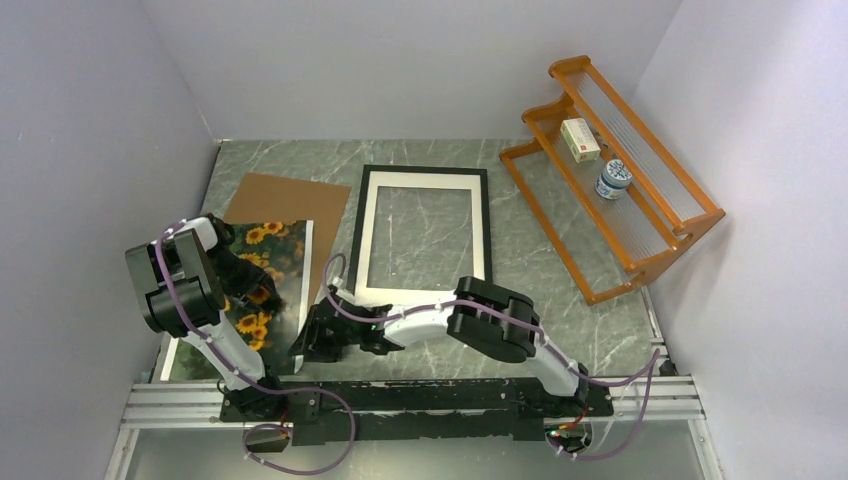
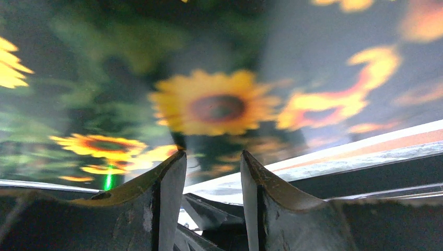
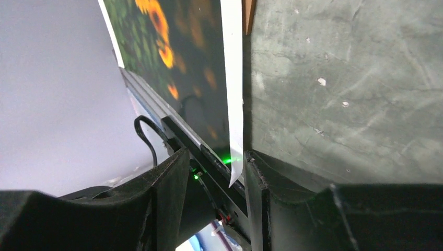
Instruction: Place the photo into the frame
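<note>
The sunflower photo (image 1: 285, 275) lies at the left of the table, its lower edge by the front rail. In the top view my left gripper (image 1: 262, 292) is low over its middle. In the left wrist view the fingers (image 2: 170, 180) stand apart over the print; whether they grip anything cannot be made out. My right gripper is part open at the photo's front right corner, with the white border (image 3: 236, 125) between its fingertips. The black frame (image 1: 487, 225) with a white mat (image 1: 478, 235) lies flat, empty, in mid-table.
A brown backing board (image 1: 290, 193) lies partly under the photo. At the right stands a wooden shelf (image 1: 575, 255) holding a small box (image 1: 580, 140) and a jar (image 1: 614, 178). Bare table shows between frame and shelf. The front rail (image 1: 160, 392) borders the table.
</note>
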